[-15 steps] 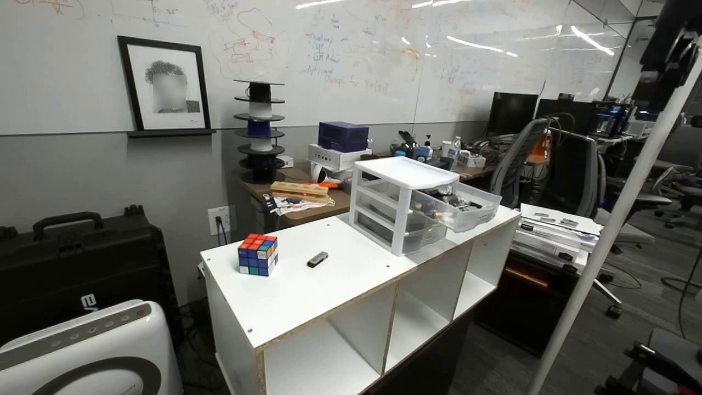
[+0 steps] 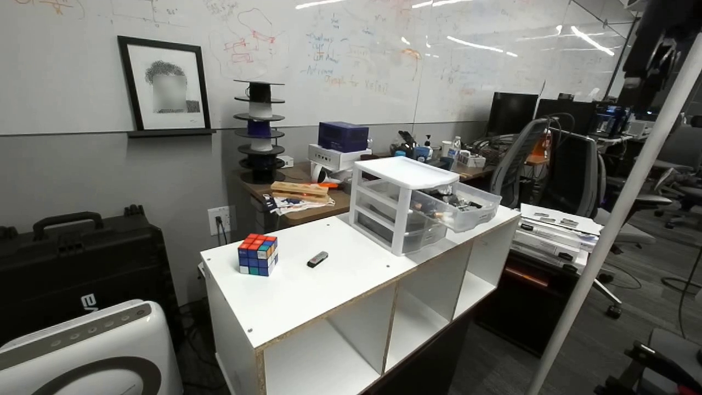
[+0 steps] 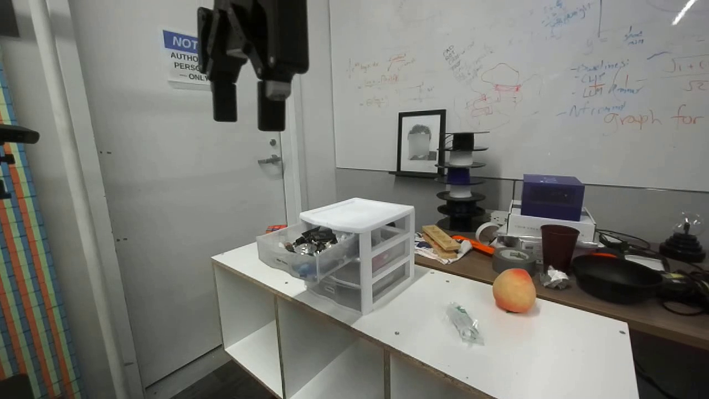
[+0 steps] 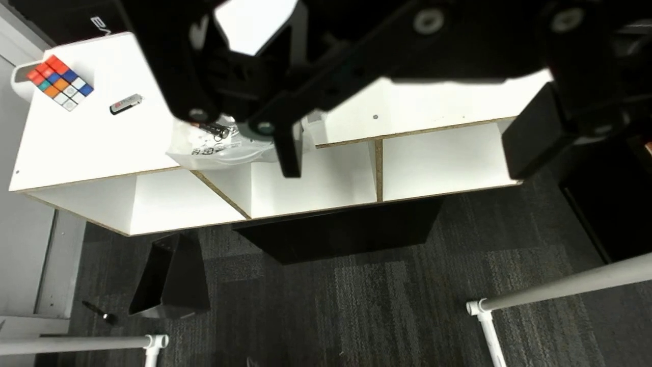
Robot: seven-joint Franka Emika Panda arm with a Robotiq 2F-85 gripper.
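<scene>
My gripper (image 3: 247, 118) hangs open in the air, high above the white shelf unit, with nothing between its fingers. In exterior view 1 it shows only partly, at the upper right. A clear plastic drawer unit (image 2: 403, 172) stands on the shelf unit, its top drawer (image 3: 280, 261) pulled out and filled with small dark items. On one side of it are a Rubik's cube (image 2: 257, 254) and a small USB stick (image 2: 317, 259). On the other side lie a peach (image 3: 513, 290) and a clear plastic packet (image 3: 465, 323). My fingers (image 4: 288, 151) stand wide apart in the wrist view.
The shelf top (image 2: 296, 303) is bare around the cube and stick. Behind it is a cluttered desk with a black pan (image 3: 615, 276), a dark red cup (image 3: 559, 246) and stacked spools (image 2: 260, 128). A white pole (image 2: 615, 230) rises in front.
In exterior view 1 my gripper has shifted slightly left and down at the upper right. The drawer unit, cube and stick have not moved.
</scene>
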